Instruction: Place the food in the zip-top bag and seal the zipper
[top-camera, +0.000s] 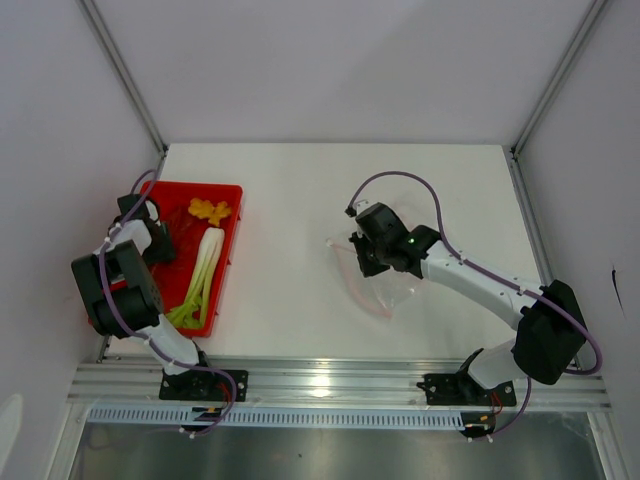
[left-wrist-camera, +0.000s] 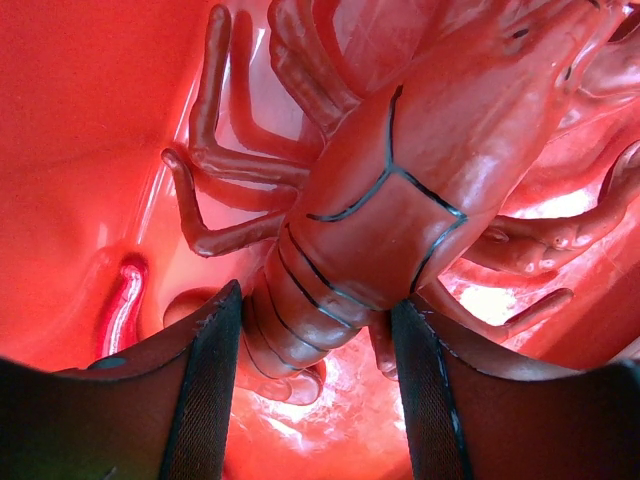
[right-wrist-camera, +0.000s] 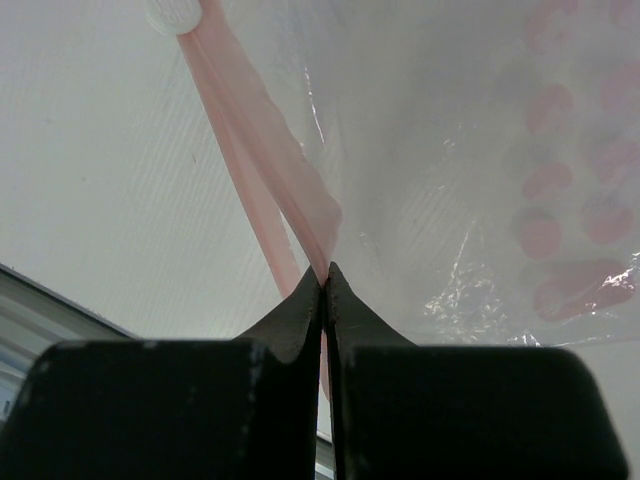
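In the left wrist view a red toy lobster lies in the red tray. My left gripper is part open, its fingertips on either side of the lobster's segmented tail. In the top view that gripper is over the tray's left half, partly hidden by its arm. My right gripper is shut on the pink zipper edge of the clear bag, which lies on the white table at centre right.
A leek and an orange-yellow item lie in the tray. The middle and back of the table are clear.
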